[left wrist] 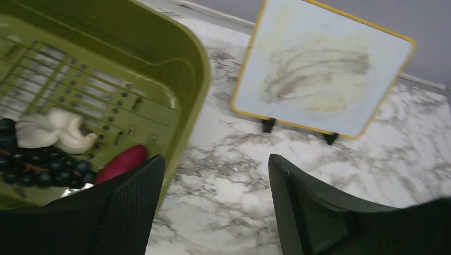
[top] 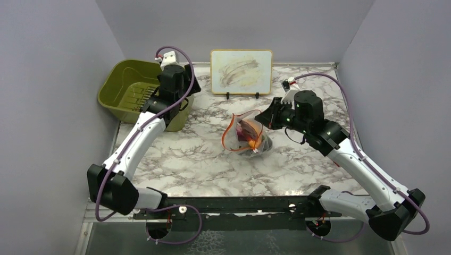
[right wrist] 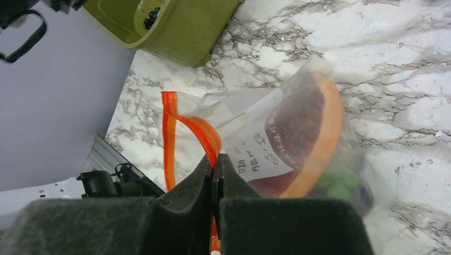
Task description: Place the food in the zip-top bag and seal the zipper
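In the middle of the table stands the clear zip top bag (top: 242,139), its orange-edged mouth gaping. Food shows inside it: something dark red, an orange item (top: 254,141) and, through the plastic, green pieces (right wrist: 340,183). My right gripper is shut on the orange rim (right wrist: 199,127) of the bag's mouth. My left gripper is open and empty, over the table beside the green basket (left wrist: 183,122). Inside that basket lie a purple-red item (left wrist: 123,163), dark grapes (left wrist: 45,169) and a white garlic-like piece (left wrist: 56,129).
A whiteboard (top: 241,71) with a yellow frame stands upright at the back of the table. The basket fills the back left corner. Bare marble tabletop (top: 186,159) lies at the front and left of the bag.
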